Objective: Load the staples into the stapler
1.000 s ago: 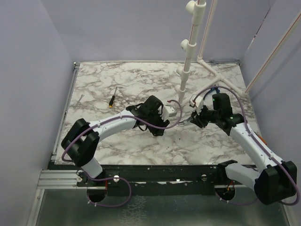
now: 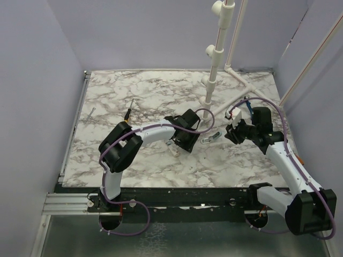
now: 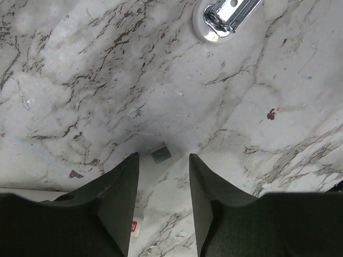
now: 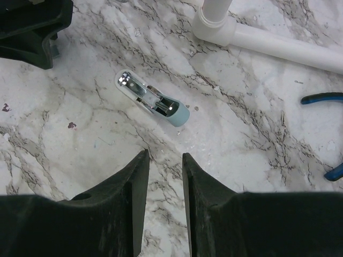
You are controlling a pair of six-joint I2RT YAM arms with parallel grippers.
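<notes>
The stapler lies on the marble table, with a pale blue end and its metal channel exposed; in the left wrist view its metal end point(image 3: 220, 24) is at the top. My left gripper is low over the table left of the stapler, open, with a small grey block point(image 3: 161, 155) between and beyond its fingertips, perhaps the staples. A pale box point(image 3: 37, 195) with a red mark is partly hidden below it. My right gripper hangs right of the stapler, part open, with nothing visible between its fingers.
A white pipe frame point(image 2: 241, 85) stands behind the stapler. Blue-handled pliers point(image 4: 321, 98) lie to the right. A yellow screwdriver point(image 2: 128, 113) lies at the left. The table's front middle is clear.
Over the last second my left gripper has moved rightward and turned, and my right gripper has drawn back to the right, away from the stapler.
</notes>
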